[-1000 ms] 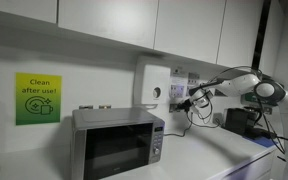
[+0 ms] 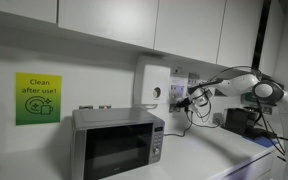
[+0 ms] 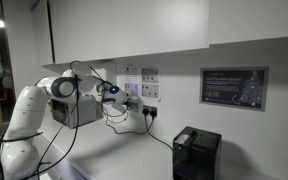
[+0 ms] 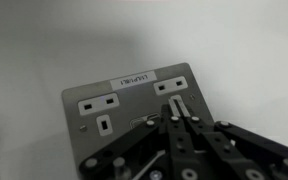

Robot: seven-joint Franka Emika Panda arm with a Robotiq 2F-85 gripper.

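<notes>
A grey double wall socket fills the middle of the wrist view, with a label strip on its upper edge. Its left socket's pin holes show clear. My gripper is shut, its dark fingertips at the right-hand socket of the plate and partly covering it. Whether they touch the socket I cannot tell. In exterior view 1 the gripper is at the back wall, among the sockets. From exterior view 2 the arm reaches to the wall, the fingertips too small to make out.
A microwave stands on the counter, left of the arm. A black appliance stands at the other end. Cables run along the wall. Cupboards hang above. Counter space between the appliances is free.
</notes>
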